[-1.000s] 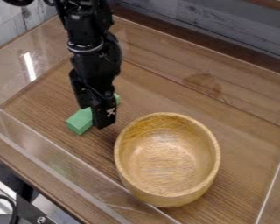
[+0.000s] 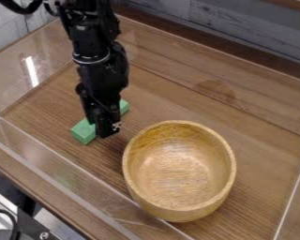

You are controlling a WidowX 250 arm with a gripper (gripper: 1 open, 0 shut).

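Observation:
The black gripper (image 2: 100, 120) reaches down from the top left onto a green block (image 2: 86, 130) lying on the wooden table, left of the bowl. Its lower parts cover the middle of the block; whether the fingers are closed on it cannot be told.
A pale yellow bowl (image 2: 178, 171) stands at the front right. The wooden table (image 2: 228, 84) is otherwise clear at the back and right. A clear raised edge runs along the lower left, with a dark cable at the bottom left corner.
The gripper has shifted slightly left and its lower part is turned or drawn narrower over the block. The block and bowl show no clear movement.

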